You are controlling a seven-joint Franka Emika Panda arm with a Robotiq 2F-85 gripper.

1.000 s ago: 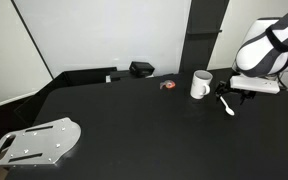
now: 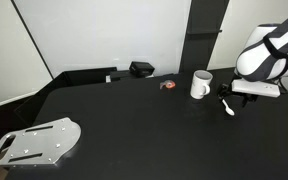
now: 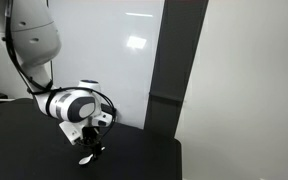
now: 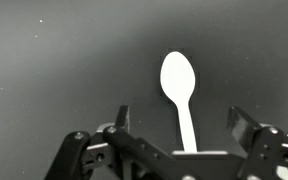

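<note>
A white spoon (image 4: 179,82) lies on the black table, its bowl pointing away in the wrist view and its handle running down between my fingers. My gripper is open over it, one black finger (image 4: 121,120) to each side and nothing held. In exterior view 1 the spoon (image 2: 228,108) shows just beside the gripper (image 2: 232,94) at the right of the table. From the other side, exterior view 2 has the spoon (image 3: 85,159) at the foot of the gripper (image 3: 92,147). Whether the fingertips touch the table I cannot tell.
A white mug (image 2: 201,84) stands close to the gripper's left in exterior view 1. Farther left are a small orange-and-dark object (image 2: 168,85) and a black box (image 2: 141,69). A grey metal plate (image 2: 34,143) lies at front left. The table's middle is clear.
The arm has lowered slightly at the right of exterior view 1, close by the spoon. Spoon and mug have not moved.
</note>
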